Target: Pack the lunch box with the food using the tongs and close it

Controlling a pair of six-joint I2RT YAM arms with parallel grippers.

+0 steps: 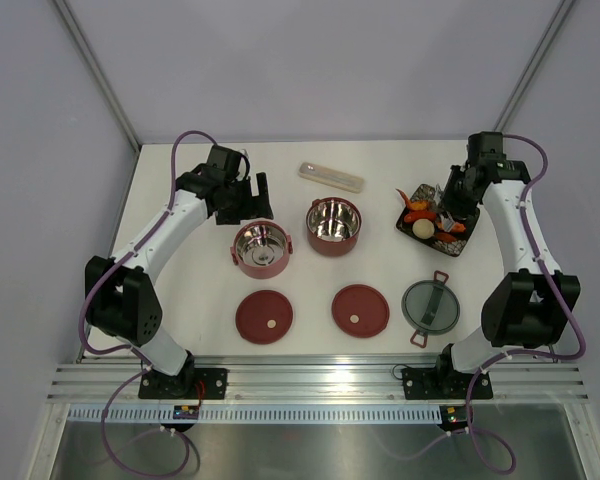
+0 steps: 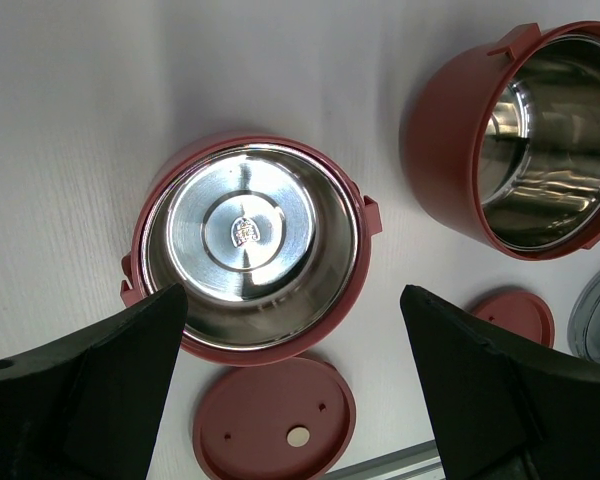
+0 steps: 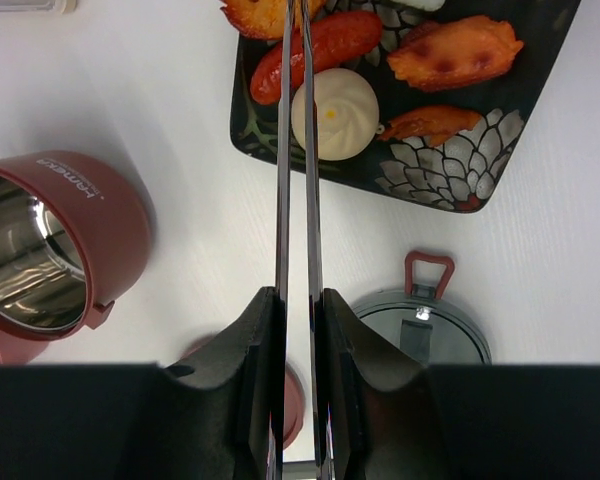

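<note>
Two red lunch pots with steel insides stand mid-table, the shallower one (image 1: 263, 243) under my left gripper, which is open and empty. The taller pot (image 1: 332, 226) is to its right. A dark patterned tray (image 3: 400, 170) on the right holds food: a sausage (image 3: 340, 40), an orange piece (image 3: 250, 14), a white round bun (image 3: 342, 115) and fried pieces (image 3: 450, 50). My right gripper holds long metal tongs over the tray, their tips at the orange piece near the upper edge; whether they grip it is unclear.
Two red lids (image 1: 264, 316) (image 1: 360, 310) and a grey handled lid (image 1: 430, 307) lie along the front. A pale oblong case (image 1: 330, 177) lies at the back middle. The table's left side is clear.
</note>
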